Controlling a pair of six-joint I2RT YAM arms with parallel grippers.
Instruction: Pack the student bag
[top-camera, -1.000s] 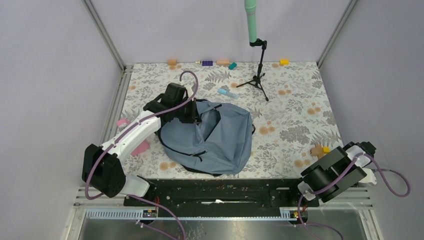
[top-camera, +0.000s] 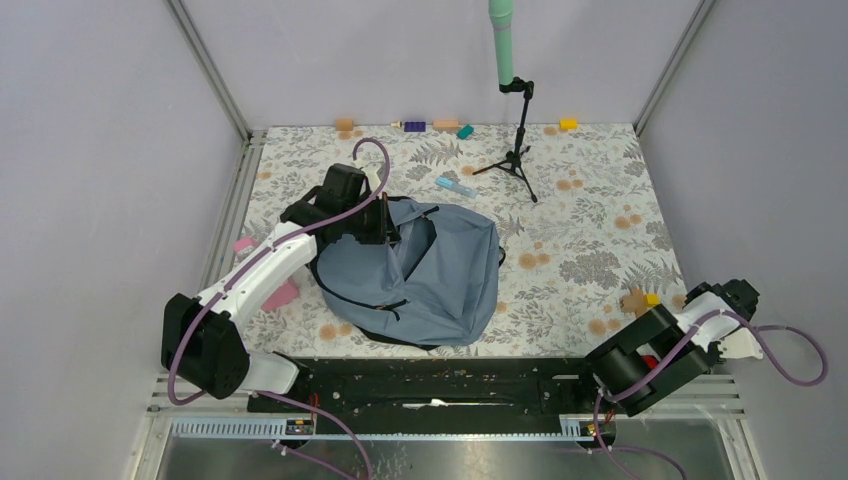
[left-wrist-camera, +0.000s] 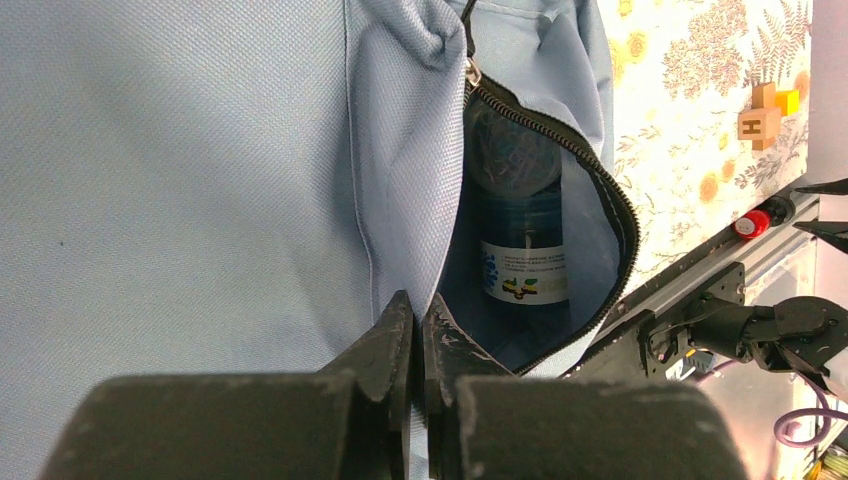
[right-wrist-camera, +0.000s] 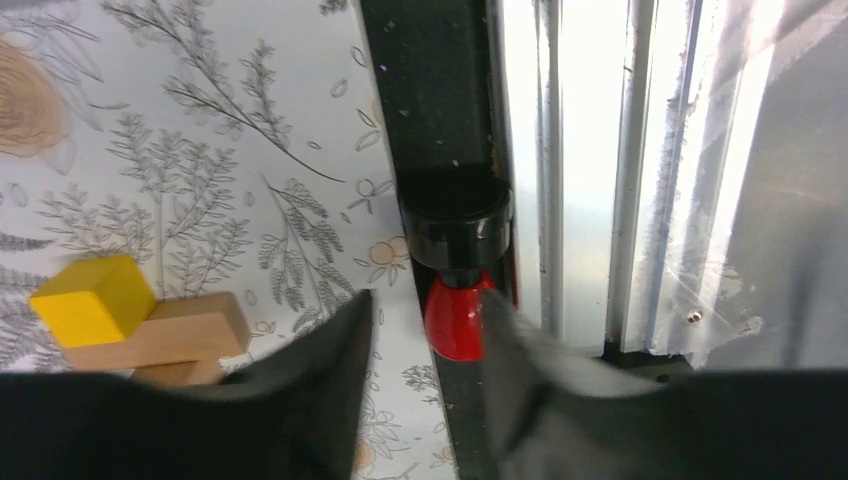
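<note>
The grey-blue bag (top-camera: 455, 275) lies on the patterned table with its zipped mouth part open. My left gripper is shut on a fold of cloth at the edge of that mouth. Inside the opening lies a dark bottle with a white label (left-wrist-camera: 525, 272). Over at the right front edge, a red and black object (right-wrist-camera: 462, 330) sits in the dark strip beside the metal rail. My right gripper hangs above it, fingers apart and blurred, with nothing seen gripped.
A yellow block (right-wrist-camera: 95, 298) and wooden blocks (right-wrist-camera: 185, 330) lie near the right front edge. A light blue item (top-camera: 457, 187) rests behind the bag, and a black tripod (top-camera: 520, 150) stands at the back. Pink items (top-camera: 282, 295) lie by the left arm. The table's right half is mostly bare.
The left gripper and the bag shifted slightly left together. My right arm has swung a little to the left and toward the front edge, uncovering something red.
</note>
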